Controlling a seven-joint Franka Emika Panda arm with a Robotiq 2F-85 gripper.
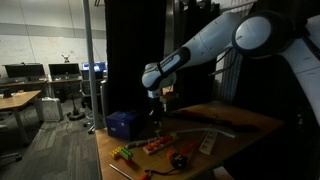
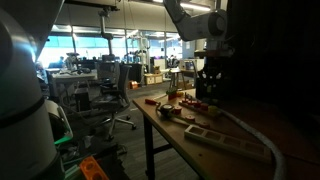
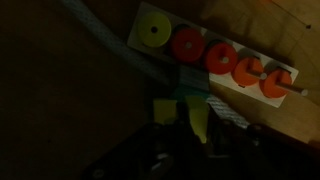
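In exterior view 1 my gripper point(image 1: 162, 104) hangs above the back part of the wooden table, pointing down. The wrist view is very dark. There my gripper is shut on a small yellowish piece point(image 3: 198, 118), whose full shape is lost in shadow. A dark green patch point(image 3: 192, 80) shows just beyond it. Past that lies a pale strip point(image 3: 217, 55) carrying a yellow disc point(image 3: 153, 29) and several red ones. Exterior view 2 shows the gripper point(image 2: 206, 84) over the far end of the table.
A blue box point(image 1: 124, 124) stands at the table's back left. Nearer lie a green and yellow piece point(image 1: 122, 153), a red item point(image 1: 178, 160) and a pale strip point(image 1: 208, 143) with holes. A grey tube point(image 2: 250, 132) curves along one side.
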